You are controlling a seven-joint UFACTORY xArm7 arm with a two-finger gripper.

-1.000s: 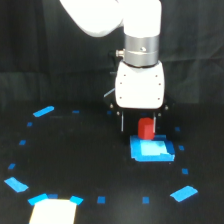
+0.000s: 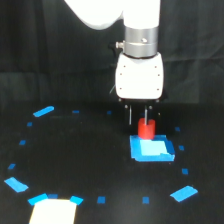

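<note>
My white gripper [image 2: 138, 122] points down at the right of centre, its two dark fingers apart with a dark gap between them. Just below and slightly right of the fingertips, a small red object [image 2: 147, 130] stands upright. The right fingertip overlaps its top in this view; whether they touch cannot be told. Under the red object lies a blue square [image 2: 135, 154] with a pale centre.
Blue tape strips [image 2: 184, 193] and small blue marks are scattered over the black table [image 2: 85, 150]. A pale, bright block [image 2: 53, 212] sits at the bottom left edge. The table's middle left is free of objects.
The fingers stand closer together than before. The hand sits slightly higher. The red object remains over the blue square, its outline slightly different.
</note>
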